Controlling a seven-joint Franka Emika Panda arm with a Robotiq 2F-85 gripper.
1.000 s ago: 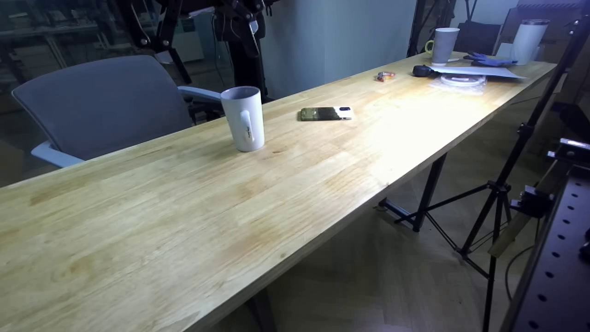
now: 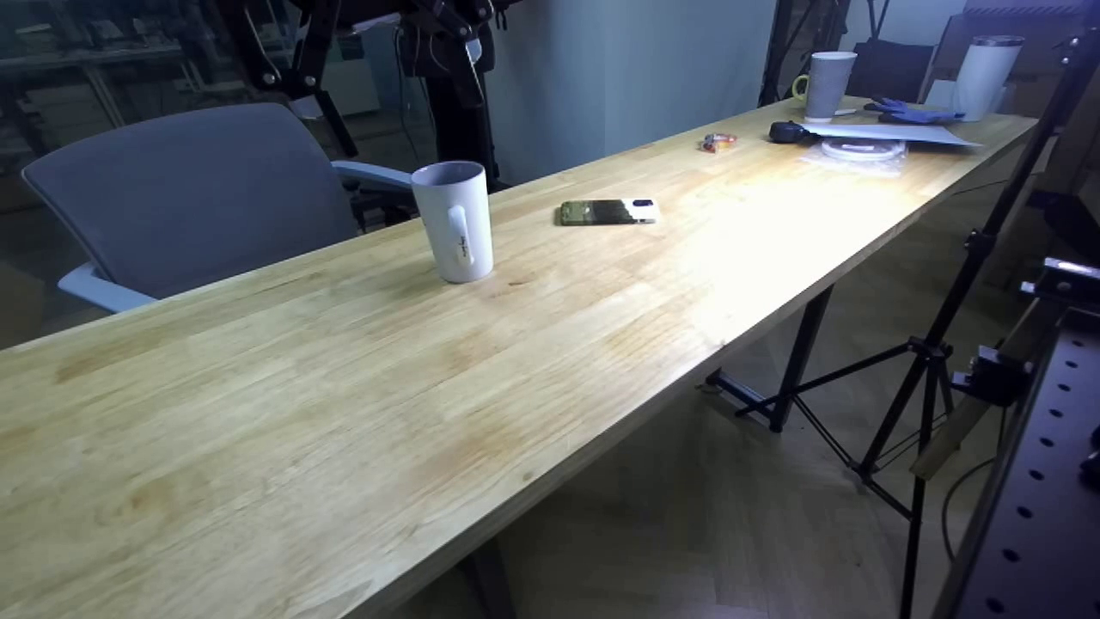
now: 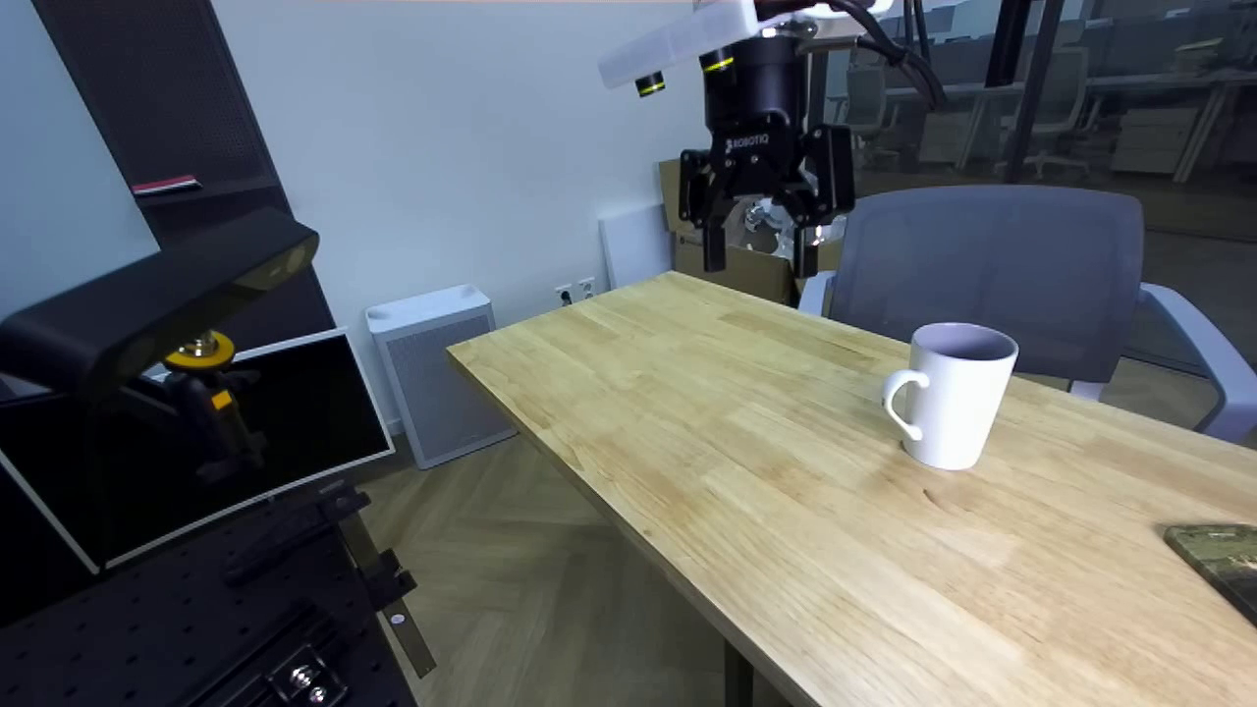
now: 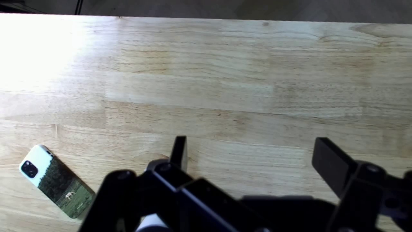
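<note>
A white mug [image 2: 449, 225] with a grey inside stands upright on the wooden table. In exterior view 2 the mug [image 3: 960, 401] has its handle on the left side. Above the table's far part, my gripper [image 3: 759, 261] hangs pointing down, open and empty, well clear of the mug. The wrist view has my gripper with its fingers wide apart over bare wood; only a sliver of the mug [image 4: 153, 222] shows below the left finger. A phone in a landscape-print case [image 4: 58, 181] lies flat at lower left, and exterior view 1 places the phone [image 2: 608, 212] right of the mug.
Bare wood fills most of the near table [image 2: 309, 413]. At its far end stand a grey cup [image 2: 828, 88], a white tumbler [image 2: 987, 77] and blue gloves [image 2: 907, 110]. A small wrapped item [image 2: 718, 143] lies beyond the phone. An office chair [image 3: 996, 271] is against the table's side.
</note>
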